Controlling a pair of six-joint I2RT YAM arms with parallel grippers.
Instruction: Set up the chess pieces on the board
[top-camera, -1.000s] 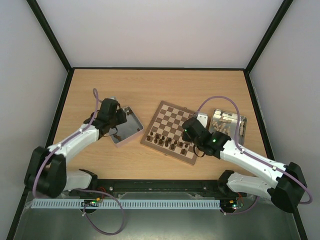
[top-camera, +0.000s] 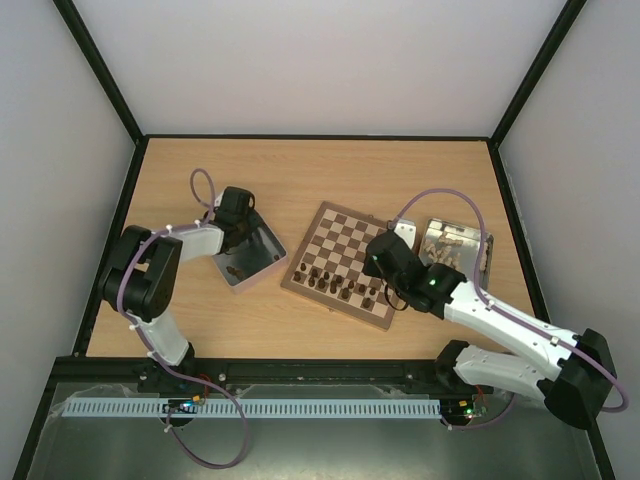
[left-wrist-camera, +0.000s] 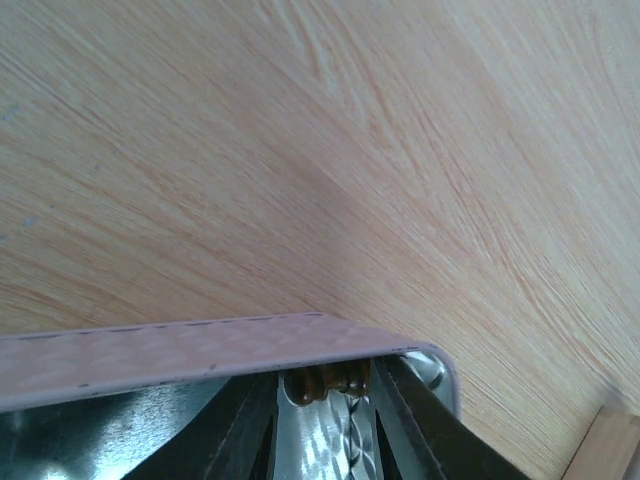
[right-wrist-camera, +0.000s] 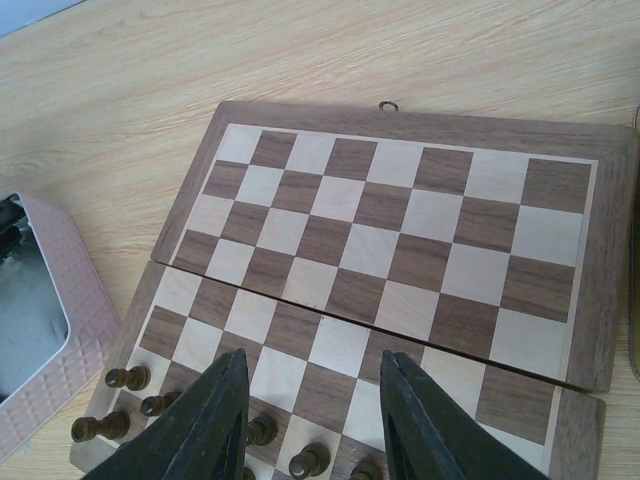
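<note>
My left gripper is inside the grey bin at its rim, fingers part open around a dark brown chess piece; whether they grip it I cannot tell. My right gripper stands open above the chessboard, nothing visible between its fingertips. Several dark pieces stand along the board's near side; its far half is bare.
A tray of light pieces lies right of the board, partly under my right arm. Bare wooden table runs across the back.
My left arm has shifted into a less folded pose, its elbow swung back and to the right. My right arm has moved only slightly.
</note>
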